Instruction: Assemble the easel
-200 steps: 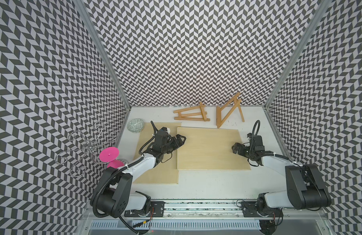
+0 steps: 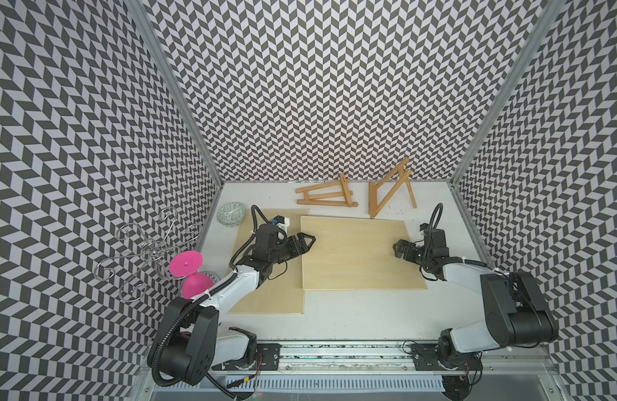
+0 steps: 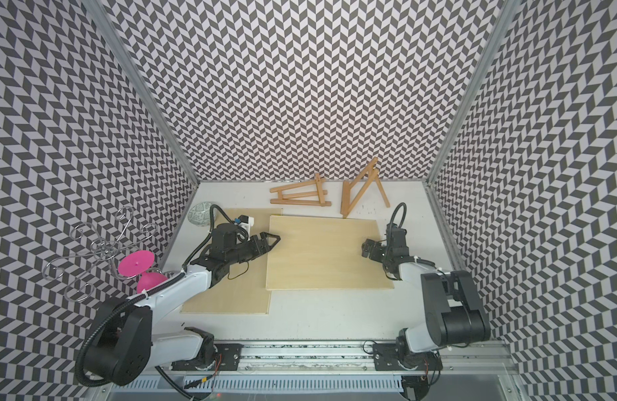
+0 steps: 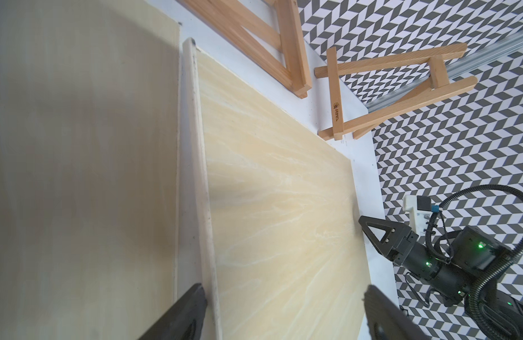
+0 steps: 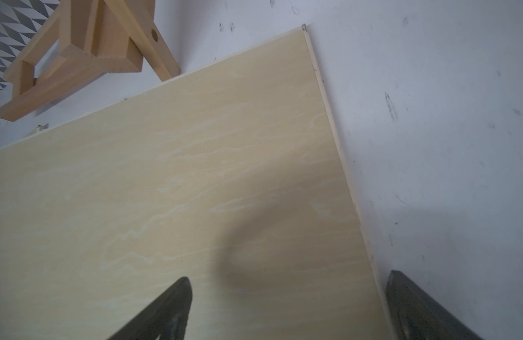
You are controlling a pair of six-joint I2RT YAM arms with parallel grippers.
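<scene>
Two pale plywood boards lie side by side, the upper one [image 2: 355,254] overlapping or beside the left one [image 2: 268,297]. My open left gripper [image 2: 307,242] is at the upper board's left edge; in the left wrist view its fingers straddle that edge [image 4: 198,136]. My right gripper [image 2: 400,248] stands open at the opposite edge, one finger against it in the right wrist view [image 5: 408,306]. Two wooden easel frames rest at the back: a flat one [image 2: 325,200] and an angled one [image 2: 388,193].
A patterned round dish [image 2: 231,213], pink discs [image 2: 186,264] and a wire stand [image 2: 150,248] are at the left. Bare white table shows in front and at the right.
My left arm has shifted slightly toward the front-left, and the right arm has moved a little. The boards and frames look almost unchanged.
</scene>
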